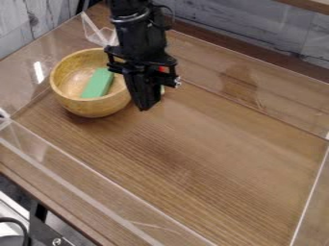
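Note:
My black gripper (146, 94) hangs at the upper middle, just right of a tan bowl (75, 105) and partly in front of its rim. A green block (98, 82) lies inside the bowl. Behind the gripper, a small object with red and light green (160, 88) is mostly hidden, only bits showing at its right. Whether the fingers are open or shut on anything is not clear.
The wooden table (206, 173) is clear across the front and right. A clear plastic wall edge runs along the upper left, and dark cables lie at the lower left corner beyond the table.

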